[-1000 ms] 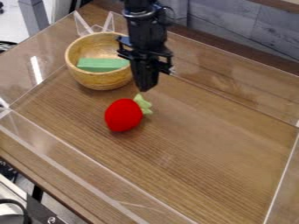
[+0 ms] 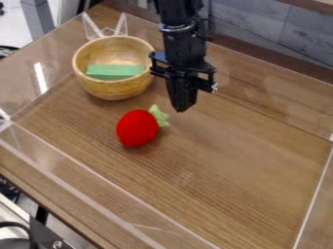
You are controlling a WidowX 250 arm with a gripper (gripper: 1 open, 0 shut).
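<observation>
My gripper (image 2: 182,86) hangs over the table just right of the yellow bowl (image 2: 140,51), its fingers pointing down; I cannot tell clearly how far apart they are. A green block (image 2: 115,71) lies inside the bowl. A red, rounded strawberry-like object (image 2: 136,128) with a pale green top lies on the table below the bowl, down and left of my gripper.
The wooden table (image 2: 247,175) is clear across its right and front parts. Its far edge runs along the back right. Cables and dark items lie beyond the left edge and at the bottom left corner.
My gripper has shifted right, away from the bowl, and slightly down in the view. The bowl, green block and red object look unmoved.
</observation>
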